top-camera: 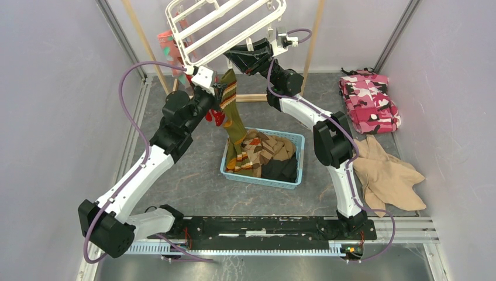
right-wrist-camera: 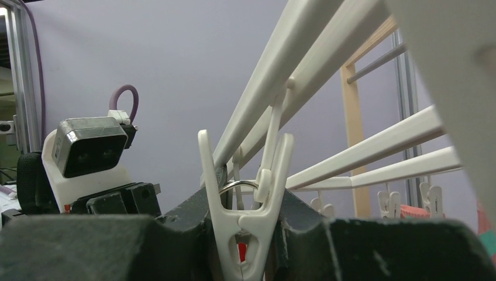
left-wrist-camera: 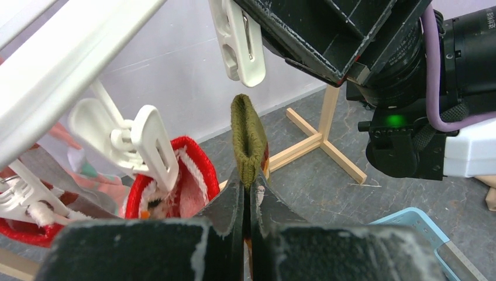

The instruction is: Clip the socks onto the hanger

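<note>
My left gripper is shut on an olive sock (left-wrist-camera: 248,129), its folded cuff sticking up just below a white clip (left-wrist-camera: 250,52) on the hanger (top-camera: 225,32); the sock hangs toward the basket. My right gripper is shut on a white clip (right-wrist-camera: 213,205) at the hanger's rail. Red socks (left-wrist-camera: 187,158) hang from other clips beside the olive one.
A blue basket (top-camera: 298,170) holds more socks (top-camera: 275,146). A pink camouflage bag (top-camera: 368,99) and tan cloth (top-camera: 386,175) lie at the right. The wooden stand (left-wrist-camera: 304,146) is behind the hanger.
</note>
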